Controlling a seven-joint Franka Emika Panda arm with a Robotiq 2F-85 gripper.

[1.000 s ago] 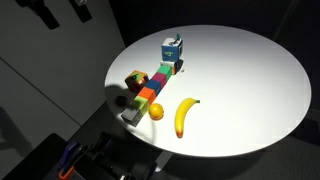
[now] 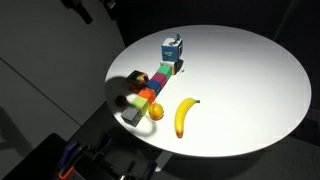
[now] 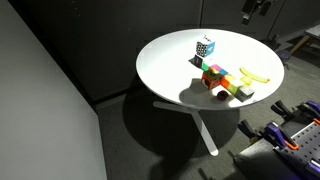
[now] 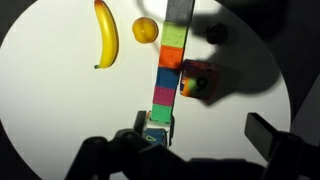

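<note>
A row of coloured blocks point(image 4: 168, 77) runs across the round white table, from a grey block point(image 4: 180, 10) to a green one point(image 4: 162, 113). A blue and white box point(image 2: 172, 49) stands at the far end. Beside the row sits a red patterned cube point(image 4: 200, 80), with a small dark round fruit point(image 4: 217, 34) close by. On the other side lie an orange point(image 4: 146, 30) and a yellow banana point(image 4: 106, 34). My gripper is open, its fingers wide apart over the table, touching nothing. In exterior view 2 the gripper point(image 3: 256, 12) hangs high beyond the table.
Much of the white tabletop point(image 2: 240, 90) is bare, away from the block row. The table's rounded edge is near the grey block. Dark floor surrounds it, and a pale panel point(image 2: 35, 60) stands at the left in exterior view 1.
In exterior view 1, my gripper has moved to the right, high above the table. Shadow has shifted over the patterned cube and the block row. The objects keep their places.
</note>
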